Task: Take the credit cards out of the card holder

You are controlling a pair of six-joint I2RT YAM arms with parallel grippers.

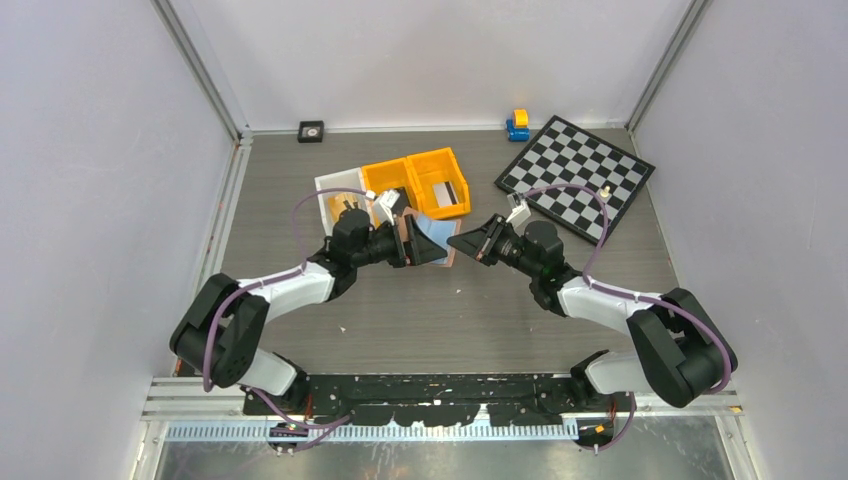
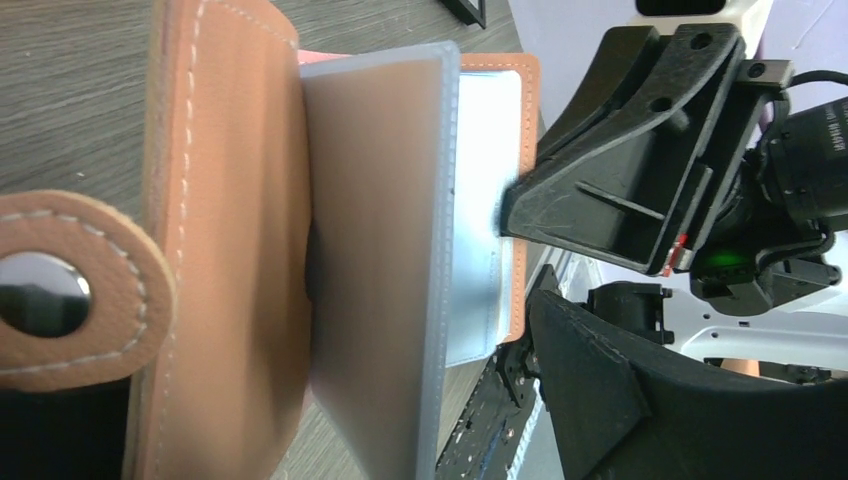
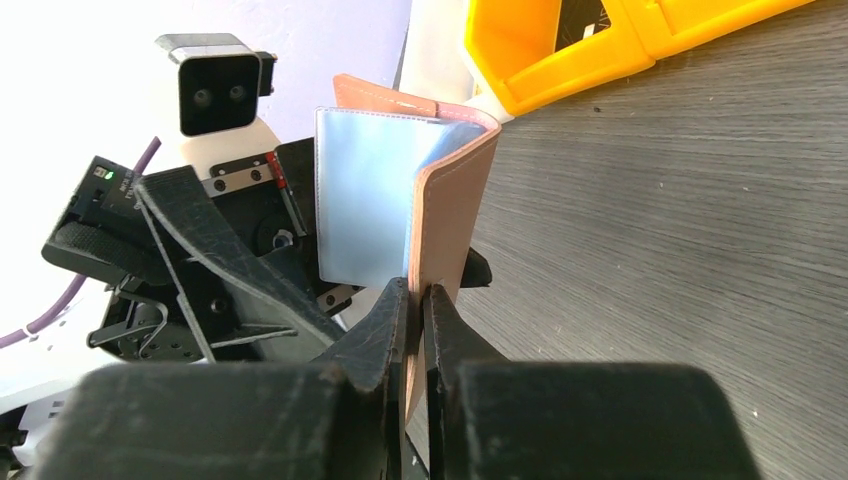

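The brown card holder (image 3: 455, 200) stands spread open above the table, with stitched leather covers and pale translucent sleeves (image 2: 385, 250). My right gripper is shut on one edge of its brown cover. My left gripper (image 1: 420, 243) is part open around the holder from the other side. In the left wrist view, one dark finger (image 2: 640, 400) is right of the sleeves, and the other is at the lower left behind the snap flap (image 2: 90, 290). Whether any card sits inside the sleeves cannot be made out.
Behind the arms are two joined yellow bins (image 1: 465, 200), the right one holding flat pale and dark pieces (image 1: 447, 193). A white tray (image 1: 325, 205) adjoins them. A chessboard (image 1: 575, 170) lies at the back right. The front of the table is bare.
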